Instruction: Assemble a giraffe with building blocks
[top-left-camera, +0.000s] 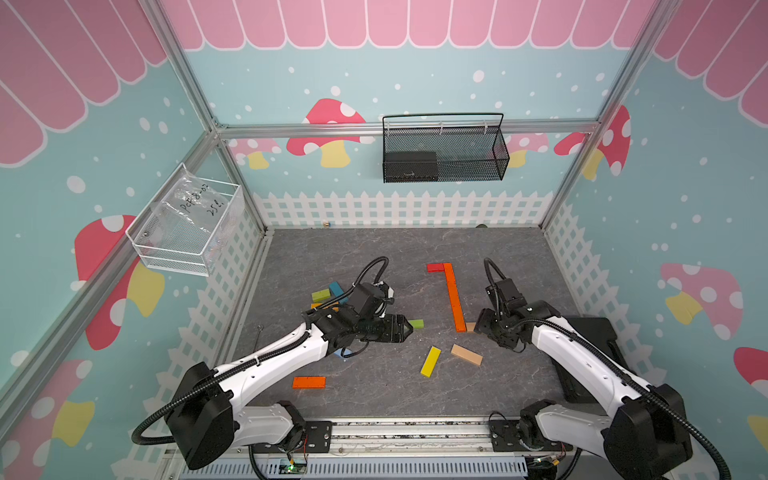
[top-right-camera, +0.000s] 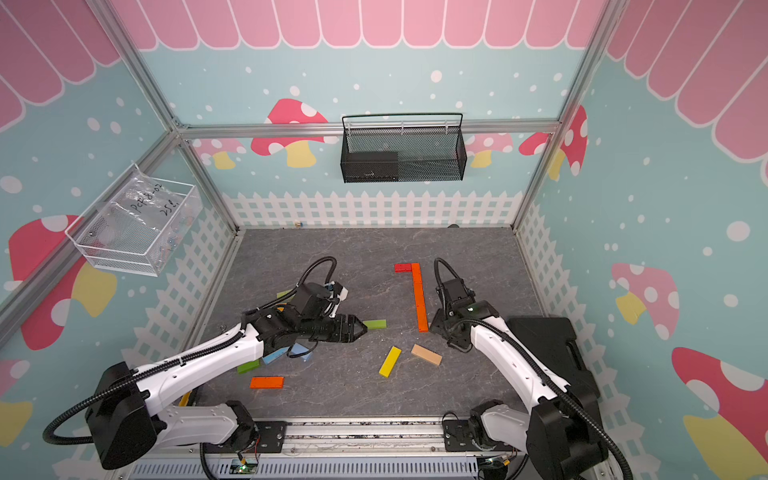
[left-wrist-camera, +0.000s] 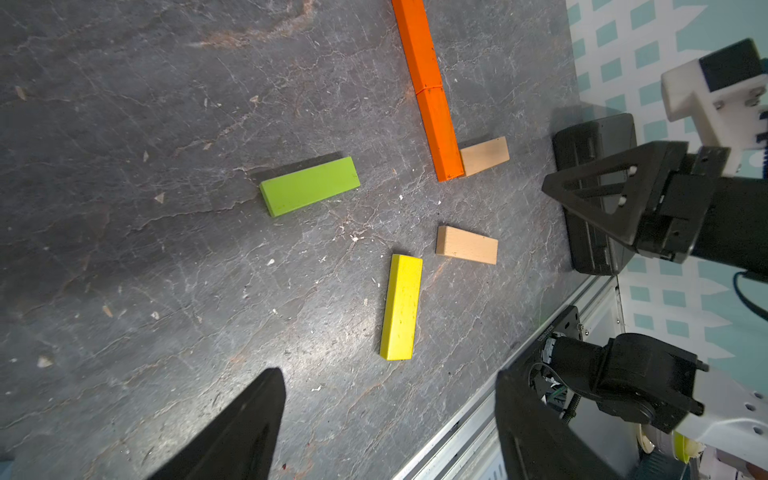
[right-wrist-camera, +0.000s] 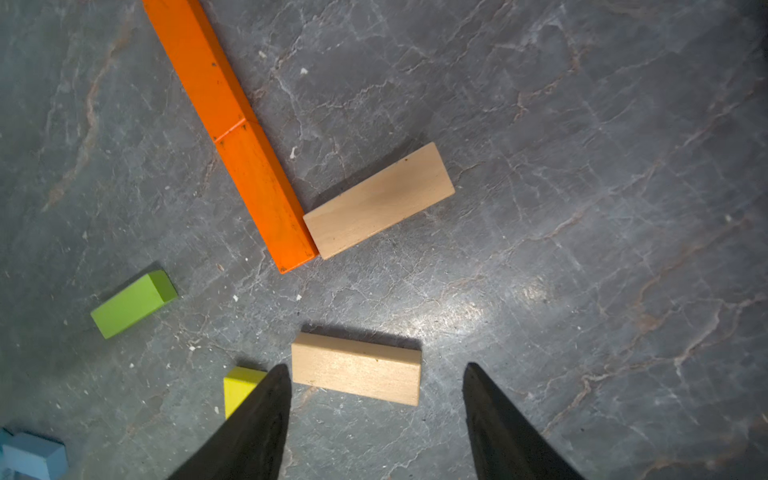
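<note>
A red block (top-left-camera: 434, 267) and a column of orange blocks (right-wrist-camera: 256, 188) form an L. A wooden block (right-wrist-camera: 378, 200) touches the column's near end; another wooden block (right-wrist-camera: 356, 366) lies apart nearer the front, beside a yellow block (left-wrist-camera: 400, 306). A green block (left-wrist-camera: 309, 185) lies left of the column. My left gripper is open and empty above the table near the green block. My right gripper is open and empty over the right side, above the wooden blocks.
More coloured blocks lie under and around the left arm, with an orange block (top-left-camera: 309, 382) at front left. A black case (top-right-camera: 537, 336) sits at the right edge. The back of the table (top-left-camera: 352, 244) is clear.
</note>
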